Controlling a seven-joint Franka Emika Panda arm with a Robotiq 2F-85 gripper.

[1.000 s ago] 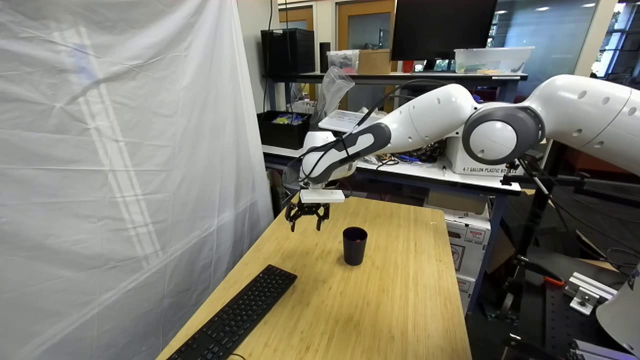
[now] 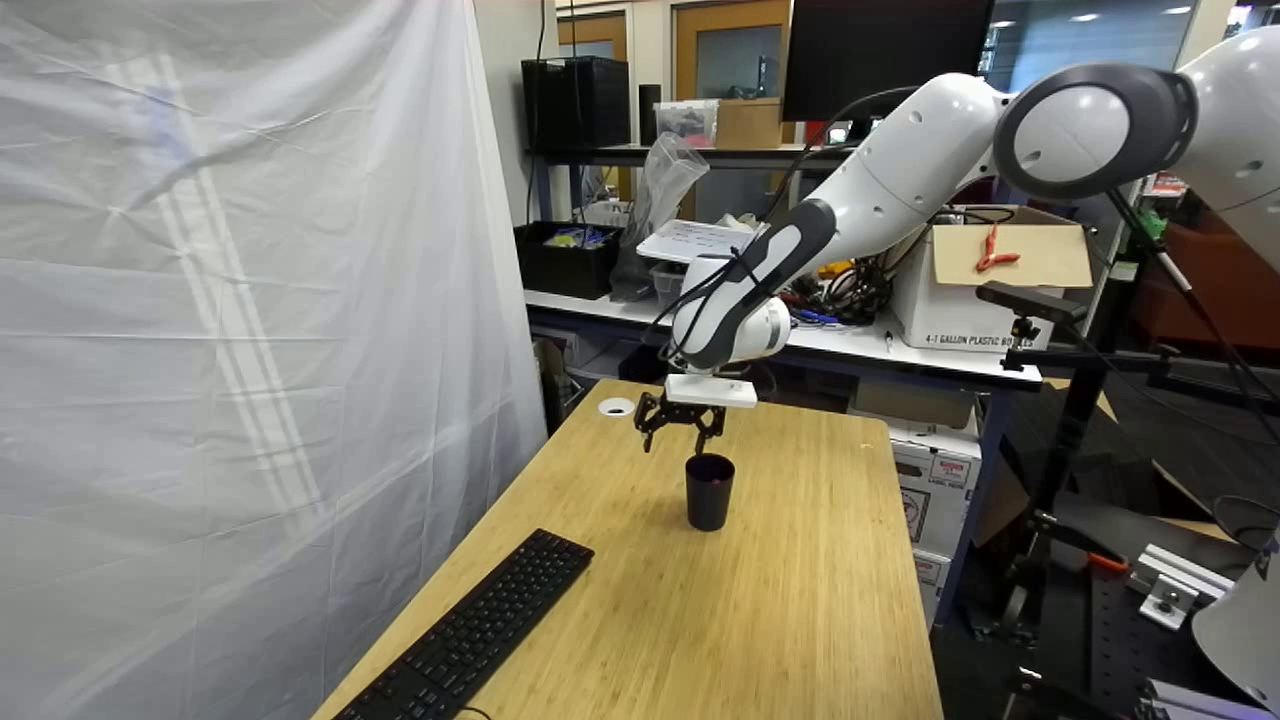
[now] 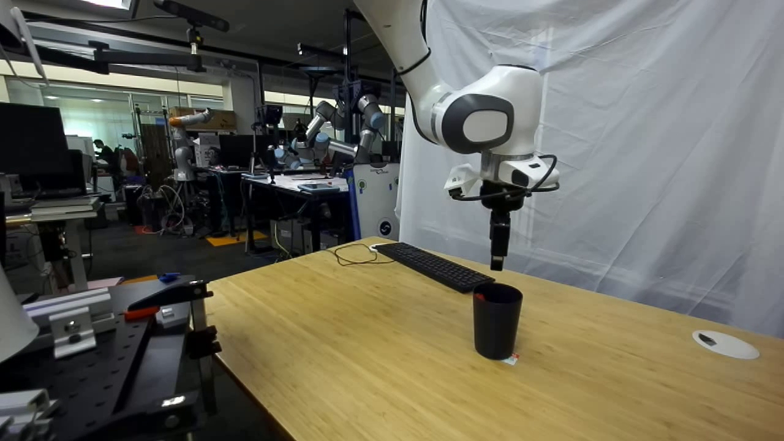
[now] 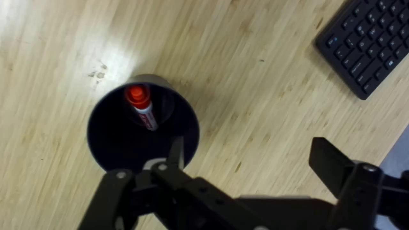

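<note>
A black cup point(image 2: 709, 502) point(image 3: 496, 327) stands upright on the wooden table. Looking down into it, the wrist view shows a marker point(image 4: 146, 113) with a red cap and white body, leaning inside. My gripper point(image 2: 674, 445) is open, its fingers wide apart with nothing between them. In the wrist view one finger point(image 4: 176, 152) overlaps the near edge of the cup's opening, while the other is over bare table towards the keyboard side. Exterior view 2 shows the fingertips above the height of the cup's rim.
A black keyboard point(image 2: 477, 624) point(image 3: 433, 266) lies along the table's curtain side, its cable trailing. A white disc point(image 2: 615, 407) point(image 3: 725, 345) is set near a table corner. Under the cup's base a small paper scrap point(image 3: 511, 359) sticks out. Much of the table is bare.
My gripper has moved rightwards and a little up in exterior view 1, nearer the cup. It is open in both frames. Cup and keyboard have stayed put.
</note>
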